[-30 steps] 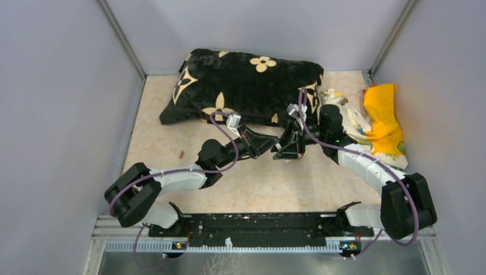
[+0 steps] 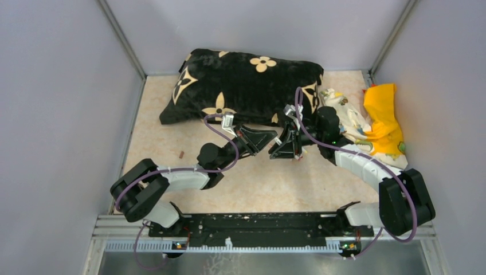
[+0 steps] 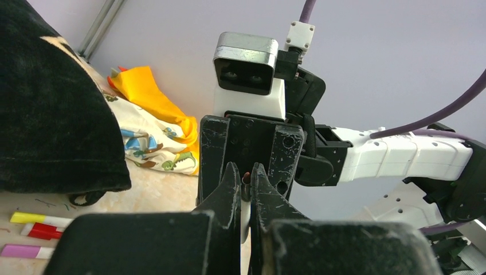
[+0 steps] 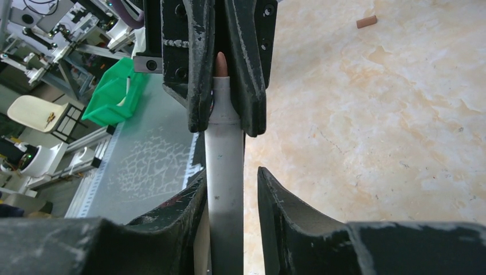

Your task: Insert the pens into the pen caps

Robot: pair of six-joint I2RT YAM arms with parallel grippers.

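Observation:
My left gripper is shut on a white pen (image 4: 224, 172), gripping it by the narrow neck just below its brown tip (image 4: 221, 64). From there the barrel runs down between the fingers of my right gripper. Those fingers stand apart, with a gap showing on the barrel's right side; its lower end is out of view. A small brown cap (image 4: 367, 22) lies on the table, apart from both grippers. In the left wrist view, pens with yellow (image 3: 27, 217), red (image 3: 43, 231) and purple (image 3: 20, 251) caps lie side by side.
A black patterned cushion (image 2: 240, 80) fills the back of the table (image 2: 258, 192). Patterned cloth (image 2: 347, 117) and a yellow cloth (image 2: 381, 114) are heaped at the back right. The front of the table is clear.
Both grippers have shifted slightly left in the top view over the last second, staying close together.

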